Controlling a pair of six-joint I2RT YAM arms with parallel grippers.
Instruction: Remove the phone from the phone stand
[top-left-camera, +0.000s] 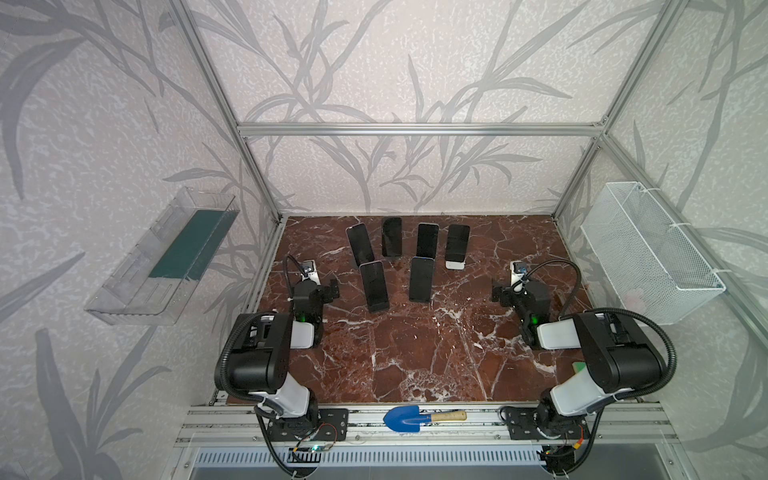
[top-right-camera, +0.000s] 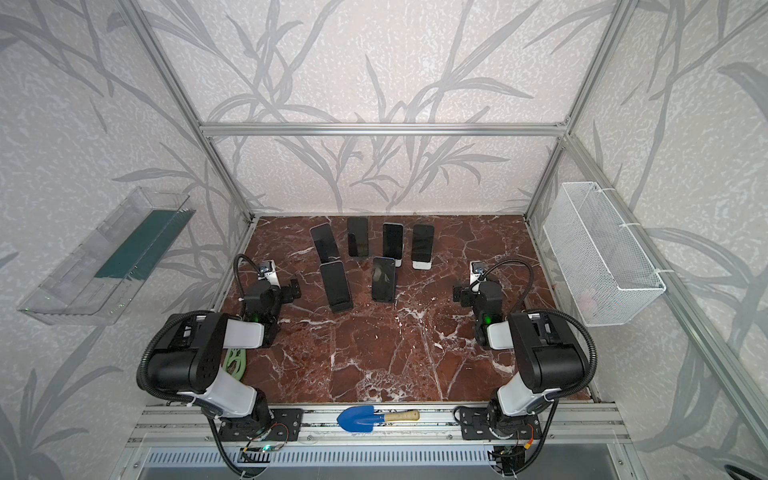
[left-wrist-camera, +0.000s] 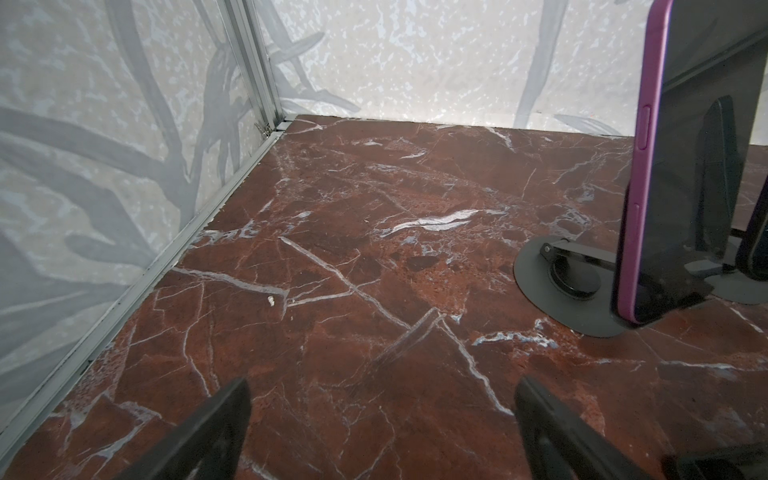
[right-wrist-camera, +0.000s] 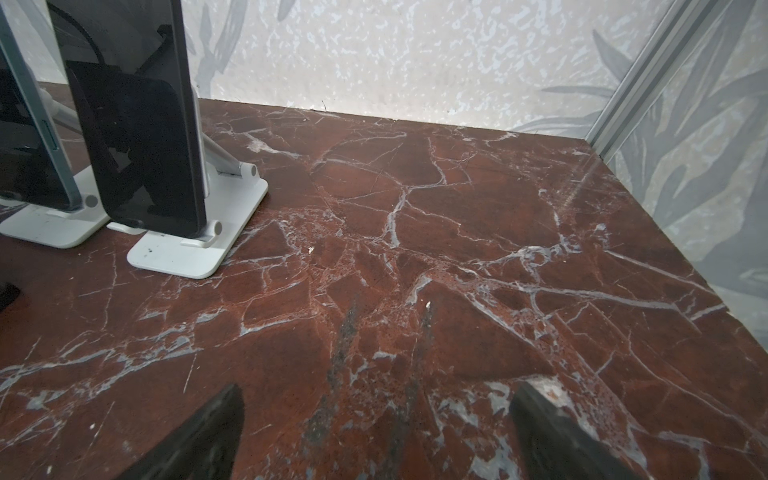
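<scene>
Several dark-screened phones lean on stands at the middle and back of the red marble table; the front pair is a left phone (top-left-camera: 374, 285) and a right phone (top-left-camera: 421, 279). In the left wrist view a pink-edged phone (left-wrist-camera: 688, 152) rests on a dark stand with a round base (left-wrist-camera: 572, 284). The right wrist view has a black phone (right-wrist-camera: 136, 120) on a white stand (right-wrist-camera: 180, 254), another phone beside it. My left gripper is open and empty, left of the phones. Open and empty too, my right gripper stays well right of them.
A clear bin (top-left-camera: 132, 300) hangs at the left wall, a white mesh basket (top-left-camera: 652, 248) at the right. A blue trowel (top-left-camera: 404, 418) lies on the front rail. Bare marble fills the table's front middle and right side.
</scene>
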